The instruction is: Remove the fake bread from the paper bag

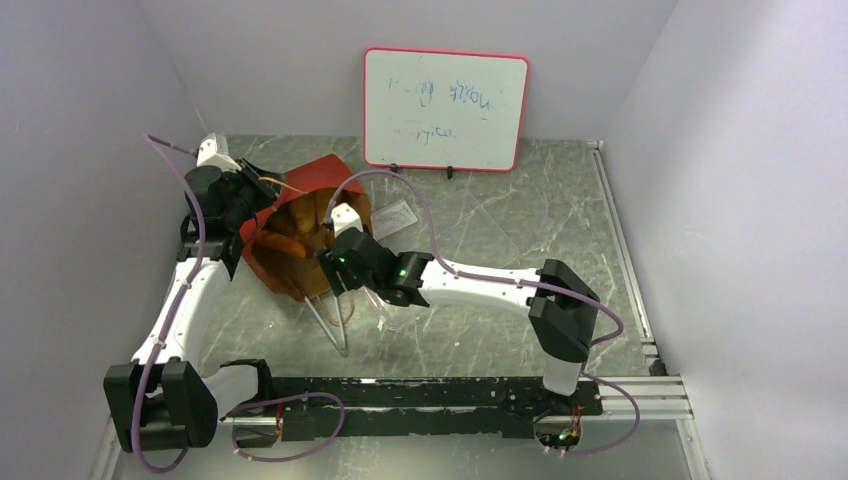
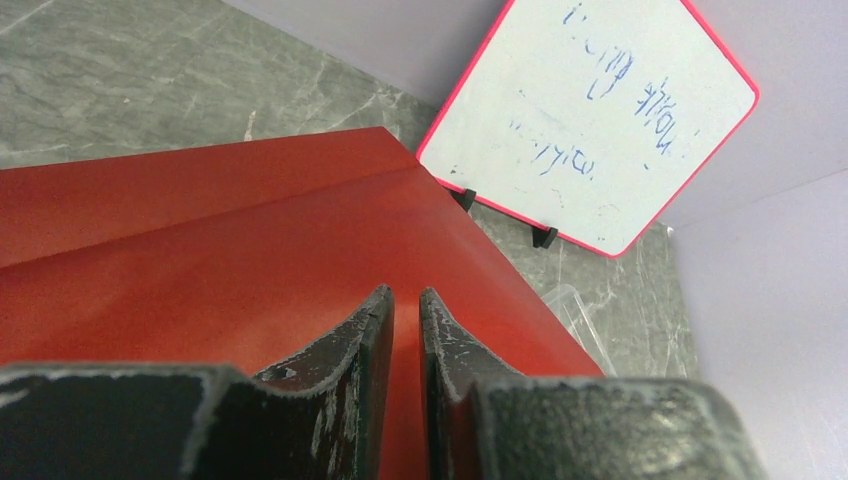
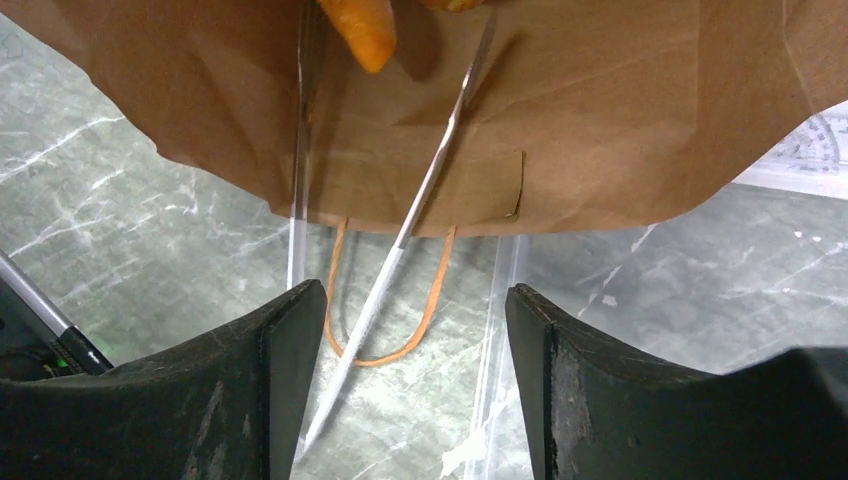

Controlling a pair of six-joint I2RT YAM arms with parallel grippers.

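Note:
The red-brown paper bag (image 1: 262, 268) lies with its mouth toward me in the top view. Inside are orange-brown fake bread pieces (image 1: 280, 243); the tip of one piece of bread (image 3: 365, 38) shows in the right wrist view. Metal tongs (image 3: 385, 275) lie spread in a V across the bag's lower lip, handle ends outside. My right gripper stands open above them, holding nothing. My left gripper is at the bag's upper left side, fingers close together over red paper; whether paper or handle is pinched between them is hidden.
A cord handle (image 3: 437, 285) loops out below the bag's mouth. Clear plastic (image 1: 395, 221) lies right of the bag. A whiteboard (image 1: 445, 110) stands at the back. The right side of the table (image 1: 540, 210) is clear.

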